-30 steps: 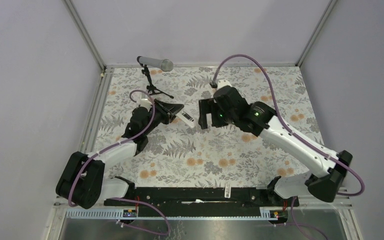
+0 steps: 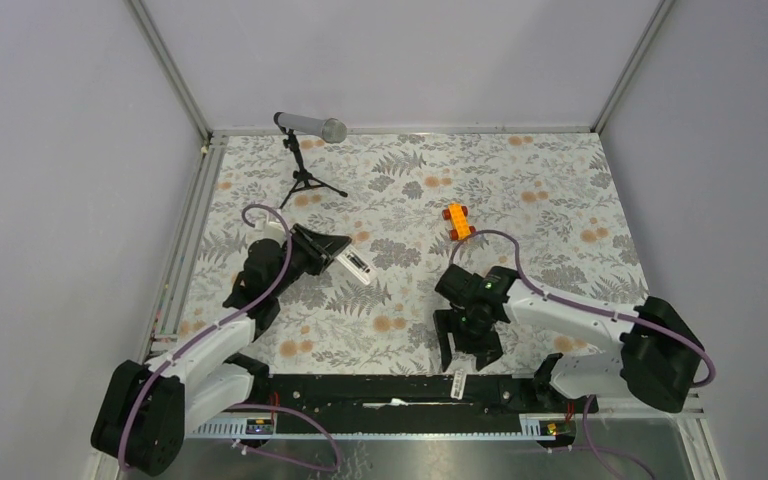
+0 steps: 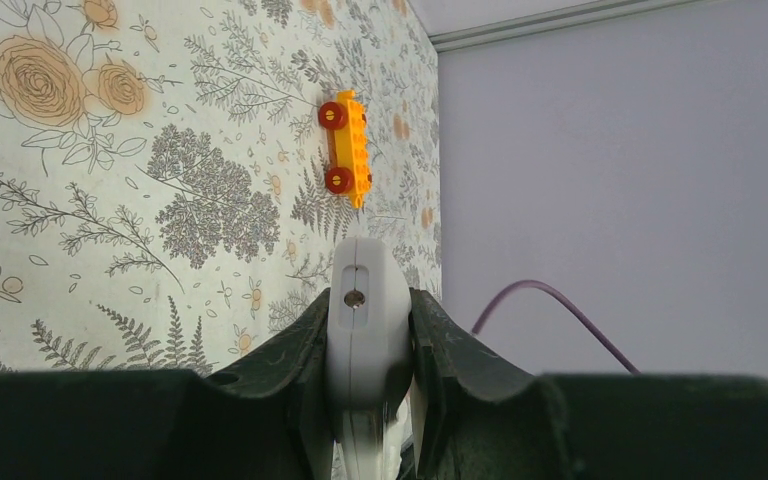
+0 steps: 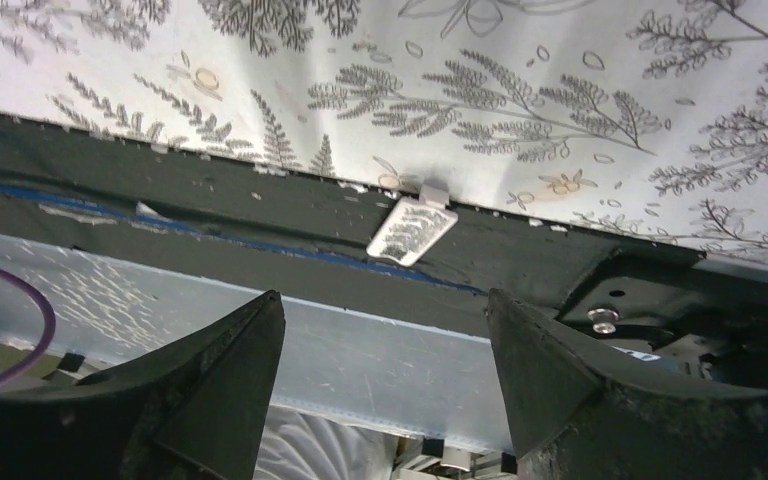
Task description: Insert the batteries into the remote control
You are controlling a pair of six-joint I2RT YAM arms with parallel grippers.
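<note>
My left gripper [image 2: 332, 250] is shut on the white remote control [image 2: 357, 266], held above the left middle of the table; in the left wrist view the remote [image 3: 368, 330] stands end-on between the fingers. My right gripper [image 2: 468, 362] is low at the front edge, its fingers apart with nothing between them; in the right wrist view a small pale rectangular piece [image 4: 408, 232] lies on the dark strip along the table edge ahead of the fingers. I see no battery clearly.
A yellow toy car with red wheels [image 2: 459, 222] sits back right of middle. A microphone [image 2: 315, 127] on a tripod stands at the back left. The patterned table [image 2: 530, 180] is otherwise mostly clear.
My right gripper has come down from the middle of the table to the front edge. My left gripper, holding the remote, has drawn slightly back toward the front left.
</note>
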